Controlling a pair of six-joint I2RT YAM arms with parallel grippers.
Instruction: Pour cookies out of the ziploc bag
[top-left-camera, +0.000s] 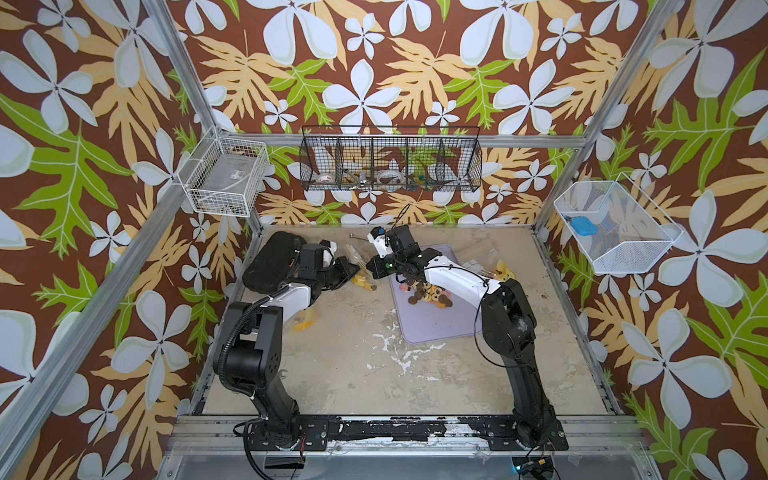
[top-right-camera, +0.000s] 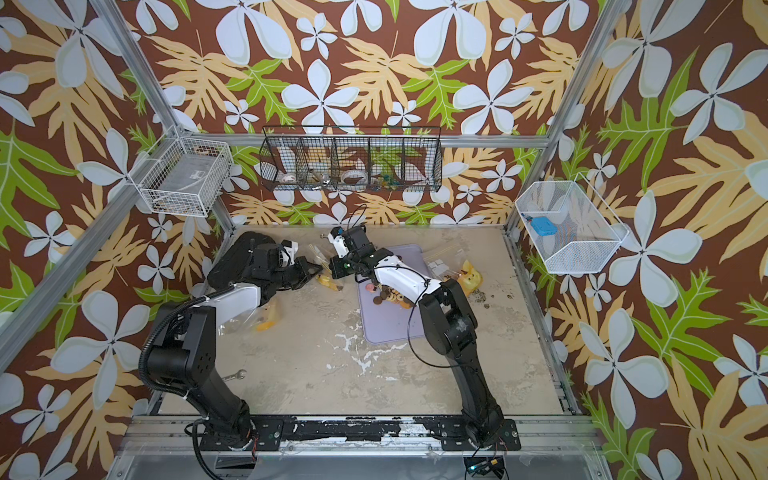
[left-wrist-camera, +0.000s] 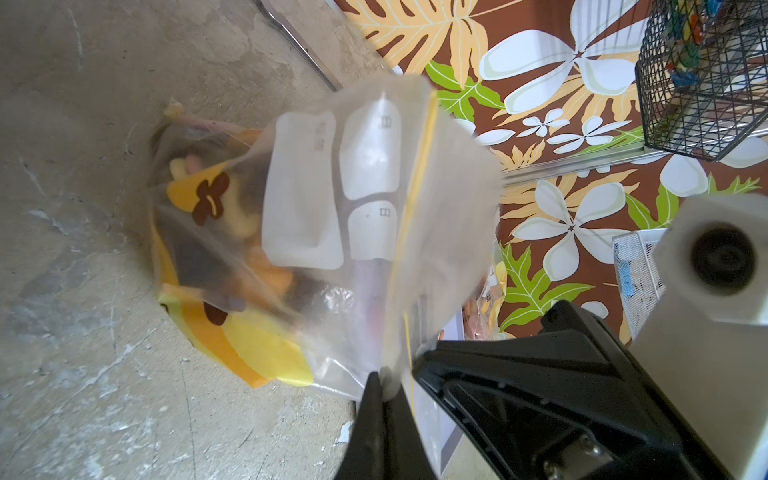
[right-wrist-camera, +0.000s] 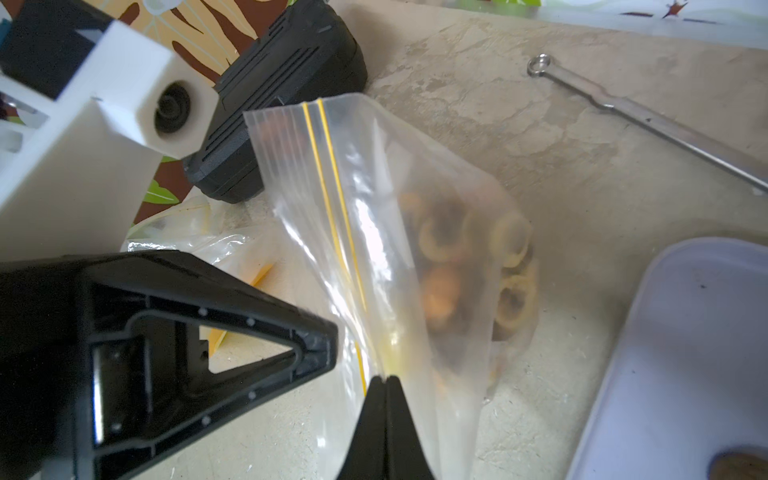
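Observation:
A clear ziploc bag (left-wrist-camera: 304, 200) with yellow printing and yellow zip lines holds cookies (right-wrist-camera: 440, 296) in its body. Its mouth lies between my two grippers, just left of the tray. My left gripper is shut on the film near the zip at one corner. Opposite it, my right gripper is shut with folds of the bag's film running into its fingertips. From above, the left gripper (top-left-camera: 354, 270) and the right gripper (top-left-camera: 374, 270) nearly meet, hiding much of the bag. Loose cookies (top-left-camera: 429, 296) lie on the lilac tray (top-left-camera: 436, 328).
A black case (top-left-camera: 273, 260) stands beside the left arm. Another yellow-printed bag lies left, and another bag (top-right-camera: 469, 277) is to the right of the tray, toward the back. A wrench (right-wrist-camera: 648, 118) rests near the back. Front middle table is clear.

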